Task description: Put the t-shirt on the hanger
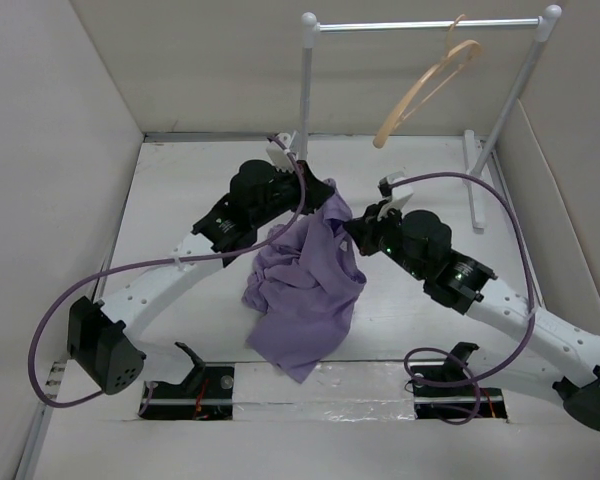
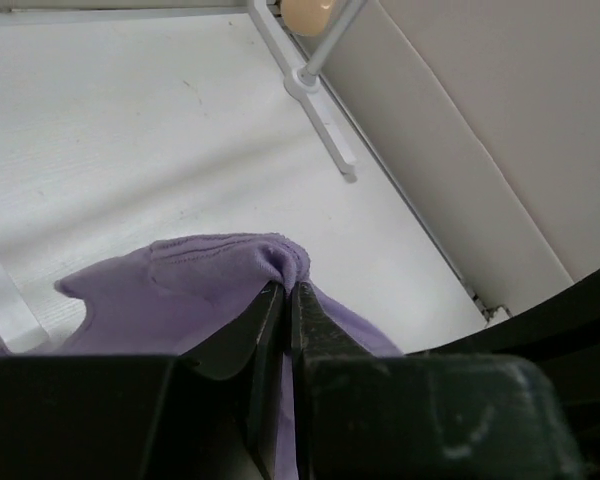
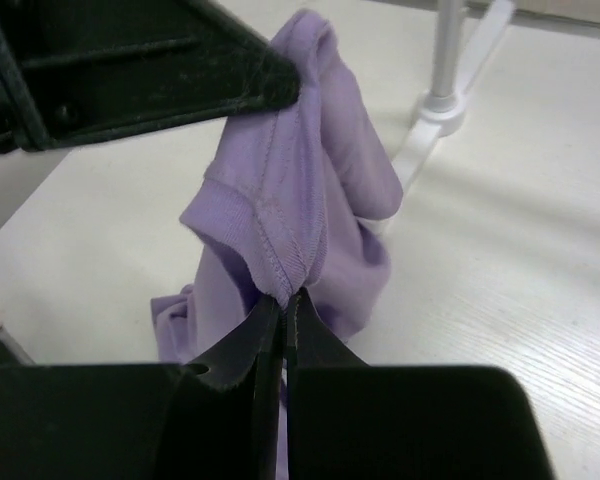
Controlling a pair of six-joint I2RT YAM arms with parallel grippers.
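Observation:
The purple t-shirt is held up between both grippers, its lower part spread on the white floor. My left gripper pinches its upper edge; in the left wrist view a fold rises from between the fingers. My right gripper is shut on the fabric just to the right, with a gathered fold above its tips in the right wrist view. The wooden hanger hangs from the rail at the upper right, apart from the shirt.
The white rack stands at the back, with posts and feet on either side of the floor. Walls border the left and right. Bare floor lies left and right of the shirt.

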